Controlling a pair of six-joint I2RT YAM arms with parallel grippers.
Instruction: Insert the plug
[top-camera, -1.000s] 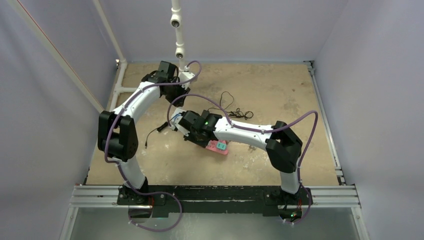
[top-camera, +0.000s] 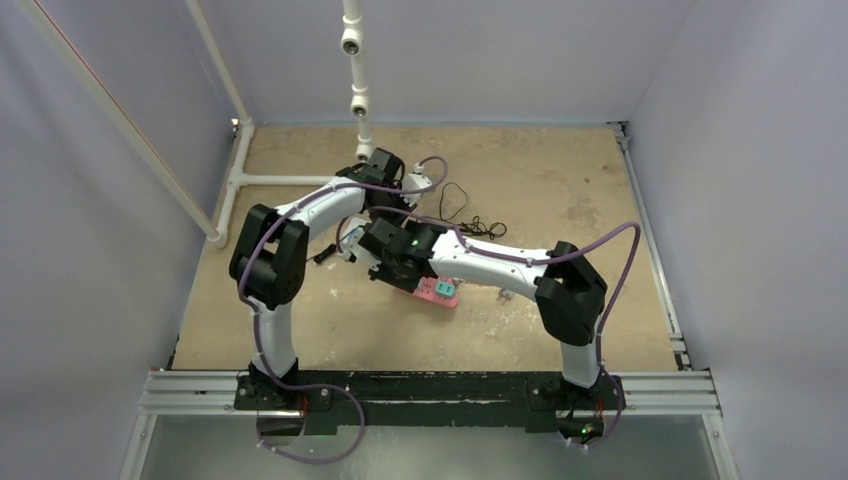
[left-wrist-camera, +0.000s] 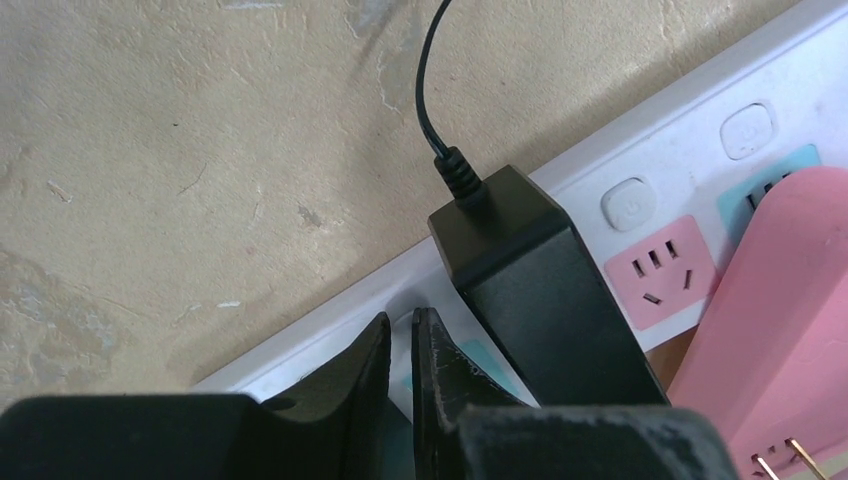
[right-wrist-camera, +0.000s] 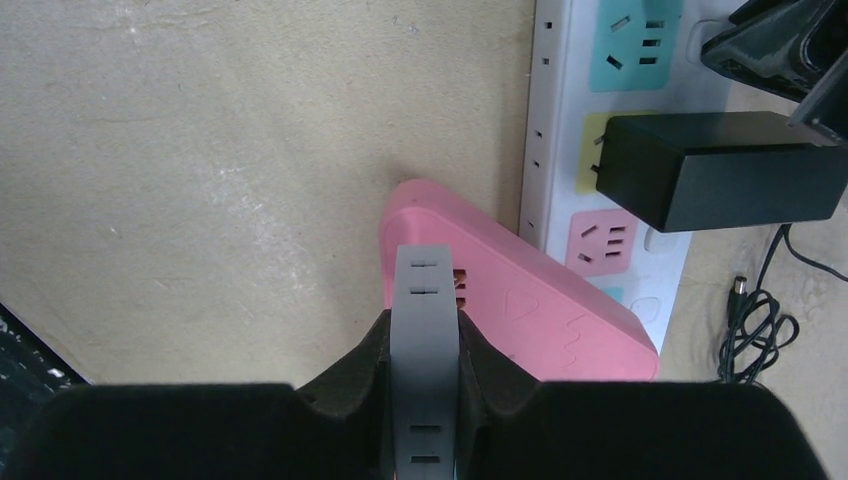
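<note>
The white power strip (right-wrist-camera: 546, 200) with coloured sockets lies on the table, a black adapter (right-wrist-camera: 735, 175) with a cable over it. My left gripper is low over the strip beside that adapter, its fingertips close together; whether anything is between them is unclear. My right gripper is shut on a grey plug-like bar (right-wrist-camera: 424, 300), above a pink strip (right-wrist-camera: 540, 330) lying beside the white one. In the top view both grippers are largely hidden by the arms.
A coiled black cable (top-camera: 480, 228) lies behind the arms. The table (top-camera: 570, 180) is clear at the back right and front. A white pipe frame (top-camera: 238, 170) stands at the left and back.
My left arm has moved right and toward the front, over the strips, close to the right arm. The right arm has barely moved.
</note>
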